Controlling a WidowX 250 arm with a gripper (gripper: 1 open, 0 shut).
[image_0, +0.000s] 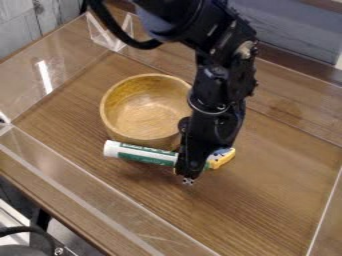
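My black gripper (195, 166) is shut on a white and green tube (139, 153), which is tilted, its near end pointing left. Behind the gripper, to its right, lies a small yellow and blue object (221, 157), partly hidden. A wooden bowl (128, 100) stands behind the tube, at the upper left of the gripper.
The wooden table (267, 210) has free room at the right and along the front. Clear walls or panels edge the left and right sides, and a dark cable shows at the lower left.
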